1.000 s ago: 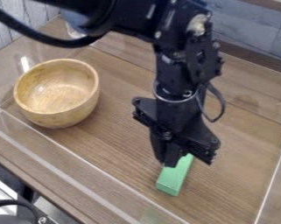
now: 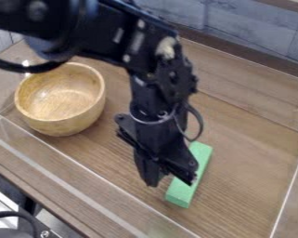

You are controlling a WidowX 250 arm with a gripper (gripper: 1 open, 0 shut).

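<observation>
The black gripper [image 2: 158, 175] hangs over the middle of the wooden table, low and just left of a green rectangular block [image 2: 189, 181] that lies flat on the tabletop. The gripper is shut, with nothing visible between its fingers; its body hides part of the block's left side.
A light wooden bowl [image 2: 62, 98] stands on the left side of the table. The table [image 2: 248, 172] is clear to the right and at the front. A grey plank wall [image 2: 238, 28] runs along the back, and cables lie at the bottom left corner.
The arm has moved left, and the gripper now sits left of the green block, uncovering more of it. The block and bowl look unmoved.
</observation>
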